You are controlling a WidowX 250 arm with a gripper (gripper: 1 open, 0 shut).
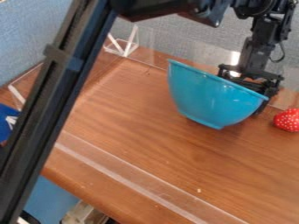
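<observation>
A teal plastic bowl (211, 101) is tilted on the wooden table, toward the back right. The black gripper (250, 80) is down at the bowl's right rear, at its rim. The bowl partly hides the fingertips, so whether they are shut on the rim cannot be told.
A red polka-dot object (286, 120) lies right of the bowl. A blue object (6, 122) is at the left edge. Clear walls and a white bracket (121, 45) line the back. The front and middle of the wooden table (176, 175) are clear.
</observation>
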